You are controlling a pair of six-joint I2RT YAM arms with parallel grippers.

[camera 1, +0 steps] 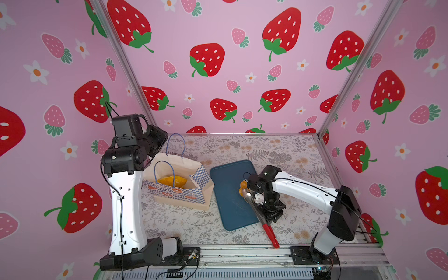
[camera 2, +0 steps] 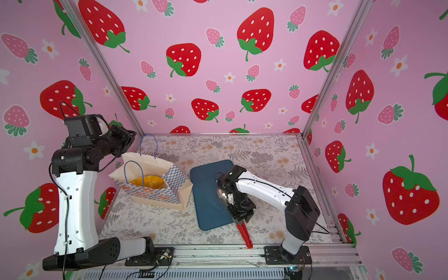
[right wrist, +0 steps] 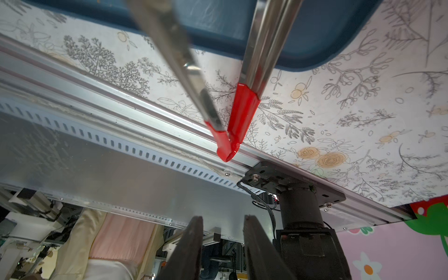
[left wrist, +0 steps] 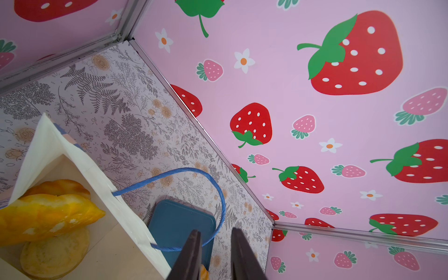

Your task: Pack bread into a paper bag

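The checkered paper bag (camera 1: 205,191) stands upright and open on the left of the table. Inside it lie a yellow bread (left wrist: 51,217), a round pale bread (left wrist: 55,254) and a browner piece (left wrist: 60,185). Another golden bread (camera 1: 243,186) rests on the blue tray (camera 1: 228,214), mostly hidden behind the right arm. Metal tongs with red handles (right wrist: 243,114) are beyond the fingertips of my right gripper, which is open with nothing between its fingers; the tongs' arms nearly meet at the handle end. My left gripper hangs beside the bag, open and empty.
A blue loop handle (left wrist: 217,186) of the bag rises in front of the left fingers. Another loop handle (camera 1: 173,172) stands at the bag's near side. The table behind the tray and at the far right is clear. A metal rail (camera 1: 224,250) edges the front.
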